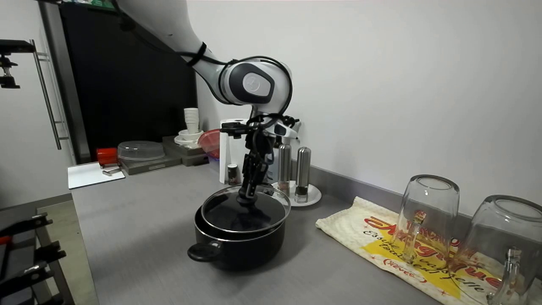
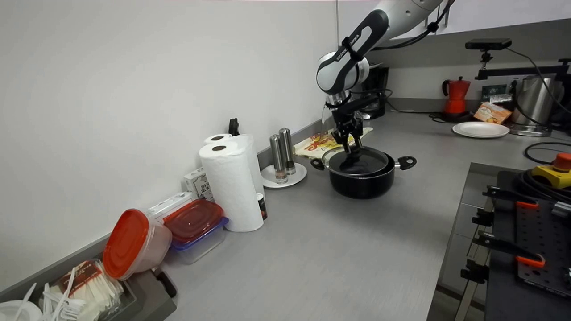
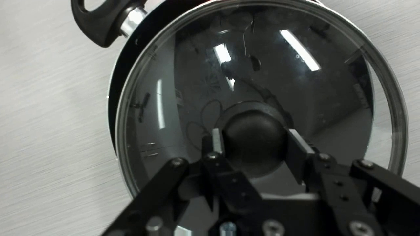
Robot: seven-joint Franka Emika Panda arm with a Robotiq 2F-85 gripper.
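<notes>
A black pot (image 1: 239, 251) with two side handles stands on the grey counter. Its glass lid (image 1: 218, 216), rimmed in metal, lies over the opening but off centre, tilted and overhanging one side in the wrist view. My gripper is shut on the lid's round black knob (image 3: 255, 147), one finger on each side of it. In the second exterior view the lid (image 2: 369, 160) sits at the pot's top, shifted toward the wall side. I cannot tell how much of its rim touches the pot (image 2: 364, 186).
Two steel grinders (image 2: 278, 160) stand on a white plate (image 1: 313, 197) by the wall, close behind the pot. Glass mugs (image 1: 427, 223) rest upside down on a printed cloth (image 1: 355, 223). Paper towel rolls (image 2: 233, 187) are further along. The counter front is clear.
</notes>
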